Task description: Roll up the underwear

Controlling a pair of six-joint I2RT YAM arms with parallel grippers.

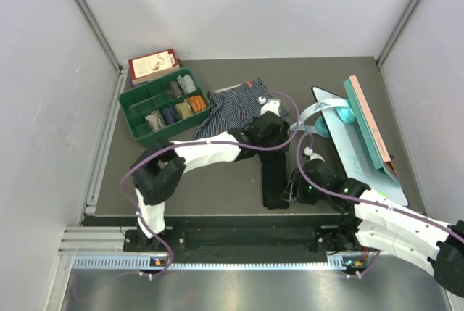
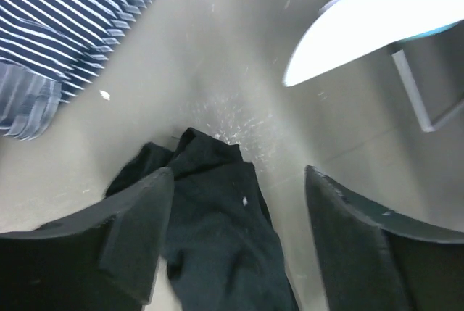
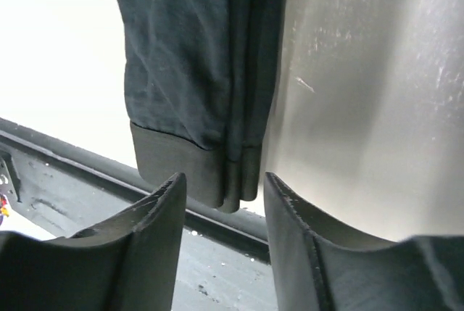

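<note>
The black underwear (image 1: 273, 180) lies folded into a long strip on the grey table, ribbed band toward the front edge. My left gripper is open above its far, crumpled end (image 2: 221, 227). My right gripper stands open over the band end (image 3: 177, 159), nothing held between its fingers.
Striped cloth (image 1: 232, 108) lies behind, beside a green divided box (image 1: 138, 101) of rolled items with books (image 1: 152, 64) at the back. At right are light-blue headphones (image 1: 344, 112) and boards (image 1: 370, 122). Table (image 1: 210, 188) is clear at front left.
</note>
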